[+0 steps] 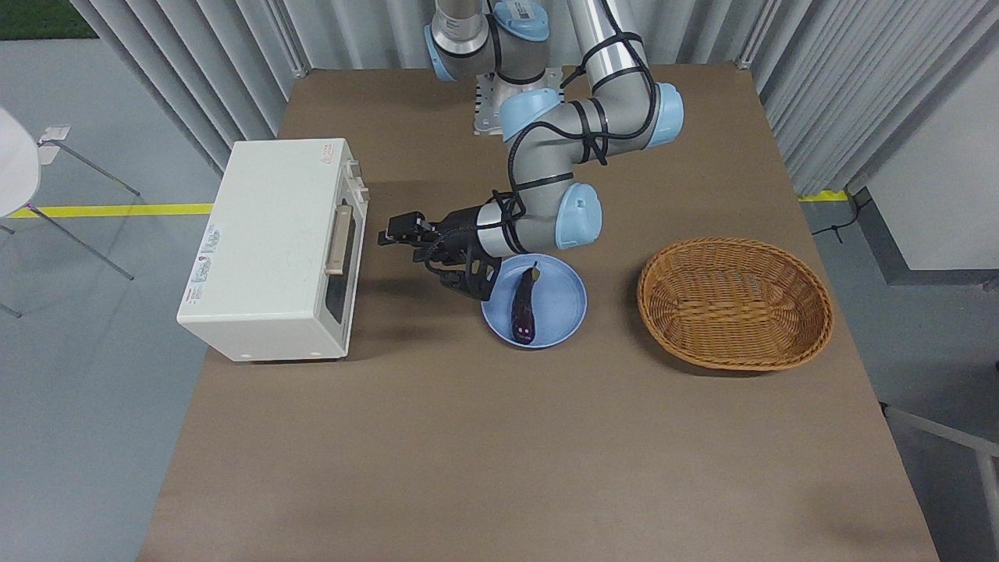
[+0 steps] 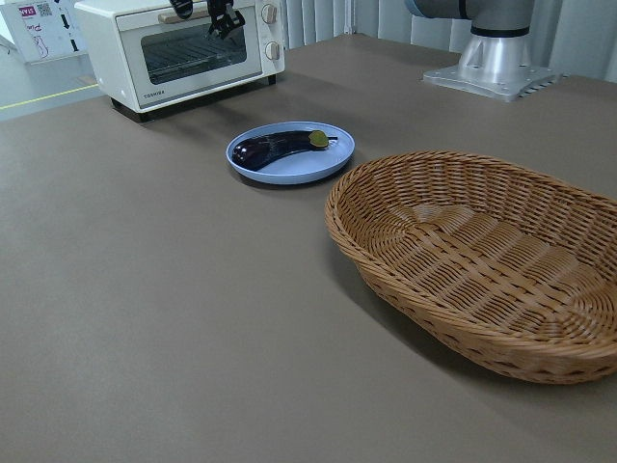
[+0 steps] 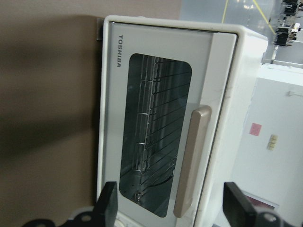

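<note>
My gripper (image 1: 398,234) hangs open in front of the white toaster oven (image 1: 257,234), facing its door. In the wrist view the closed glass door fills the middle, with its beige handle (image 3: 192,161) between my spread fingertips, nothing held. A dark eggplant (image 1: 524,309) lies on a blue plate (image 1: 562,304) just to the right of the gripper.
A wicker basket (image 1: 735,304) stands to the right on the brown table (image 1: 534,449). The front half of the table is clear. The arm's base plate stands at the back.
</note>
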